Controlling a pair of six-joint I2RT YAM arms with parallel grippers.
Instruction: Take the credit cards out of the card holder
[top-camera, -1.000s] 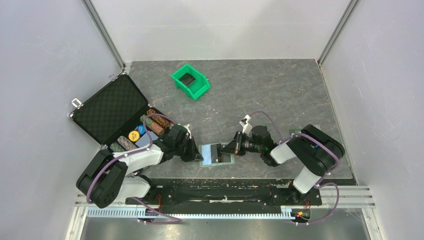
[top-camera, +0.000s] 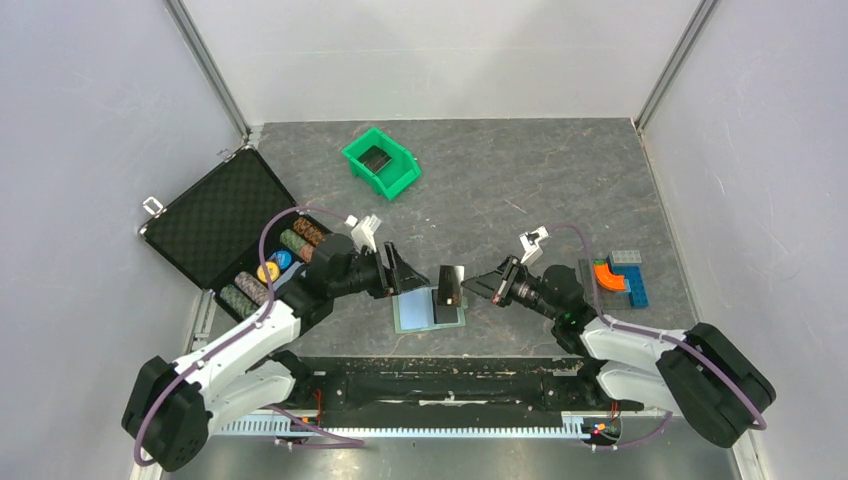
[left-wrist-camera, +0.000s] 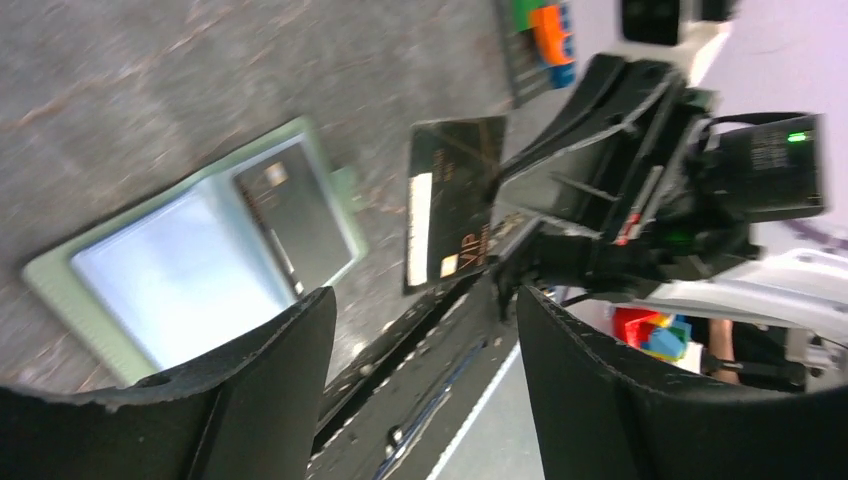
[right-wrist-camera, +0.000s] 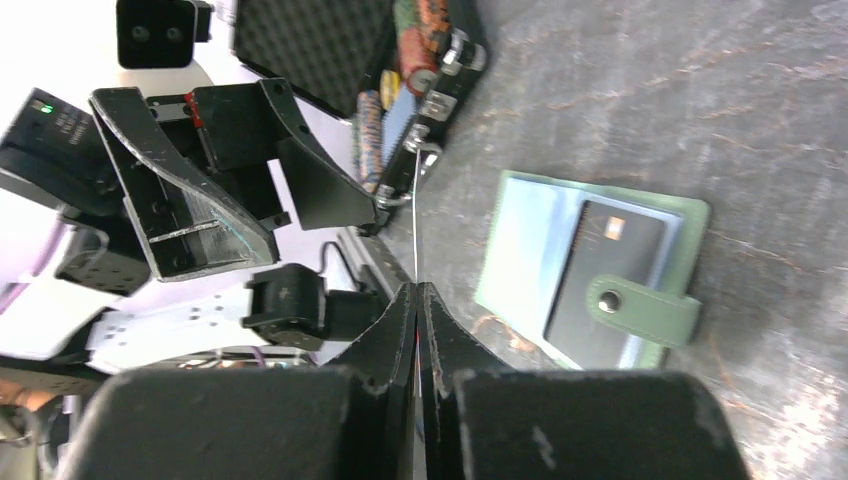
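A black card (left-wrist-camera: 455, 200) with gold print is gripped by its edge in my right gripper (top-camera: 465, 286), shut, and held above the table. Seen edge-on in the right wrist view, that card (right-wrist-camera: 416, 215) is just a thin line rising from the fingertips. Below lies the open card holder (top-camera: 415, 312), green-edged with a pale blue inner side. Another dark card (right-wrist-camera: 610, 255) sits in its pocket, beside the snap strap (right-wrist-camera: 650, 312). My left gripper hangs open near the holder, its fingers apart with nothing between them.
A green bin (top-camera: 405, 180) with dark cards inside stands at the back. The open black case (top-camera: 215, 215) with rolls and tins is on the left, partly behind my left arm. Coloured blocks (top-camera: 628, 285) lie at the right. The table's back middle is clear.
My right gripper has drawn the black card up out of the holder and moved slightly right. The left gripper has let go of the holder's edge, opened and moved up and away.
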